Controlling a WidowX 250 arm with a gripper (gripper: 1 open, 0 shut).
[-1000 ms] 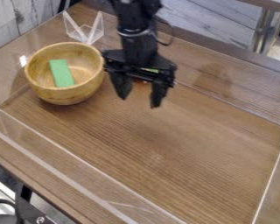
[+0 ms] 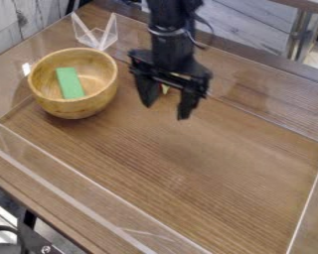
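Observation:
My gripper [image 2: 171,97], a black 3D-printed arm end, hangs over the upper middle of the wooden table [image 2: 202,189], slightly blurred; whether its fingers are open or shut is unclear. To its left sits a wooden bowl [image 2: 102,92] with a green block [image 2: 72,83] inside. A small light object behind the gripper is mostly hidden.
The front and right of the table are clear. A white wall edges the table at the upper left, and a clear plastic item lies at the back left, beyond the bowl.
The arm has shifted slightly; an object seen behind it a second ago is now mostly hidden. The bowl and green block stay where they were.

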